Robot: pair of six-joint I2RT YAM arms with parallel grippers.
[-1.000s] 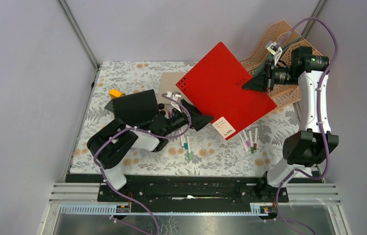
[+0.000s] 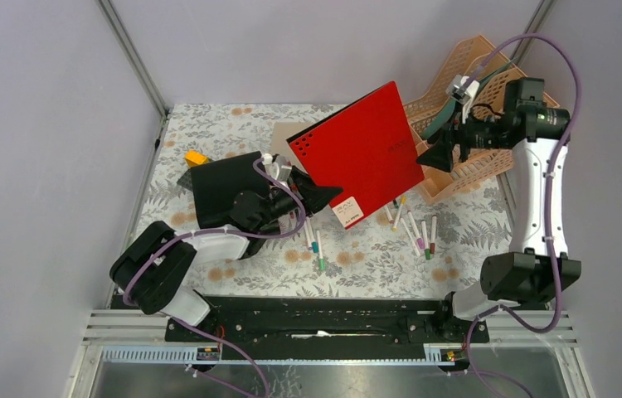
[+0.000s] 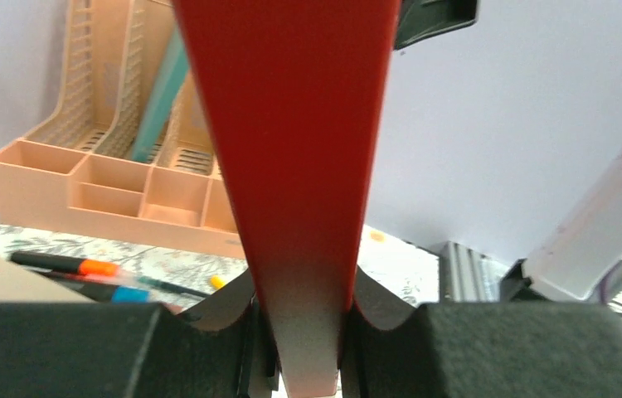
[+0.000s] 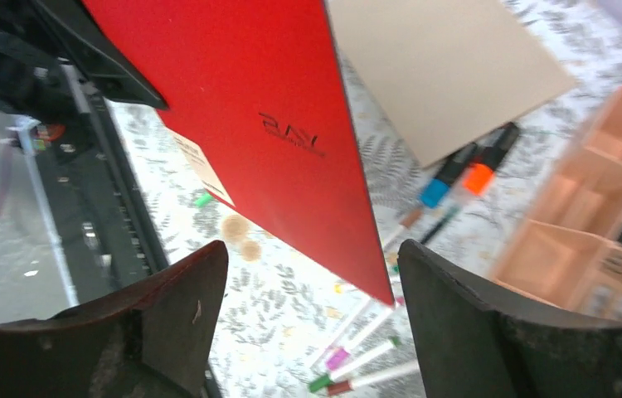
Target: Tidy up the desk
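Note:
My left gripper is shut on a large red folder, holding it raised and slanted over the desk's middle; its red edge fills the gap between the fingers in the left wrist view. My right gripper hangs by the folder's upper right, at the organizer; in the right wrist view its fingers are apart, with the folder beyond them. Loose markers lie on the patterned desk, and a beige board lies behind them. A peach organizer at the back right holds a teal item.
A black folder lies at the left, with a yellow object beside it. The front of the patterned desk is mostly bare. Grey walls bound the sides and back.
The red folder and my left gripper have moved leftward, and the folder stands more tilted. My right gripper no longer meets the folder's right edge and has shifted slightly down.

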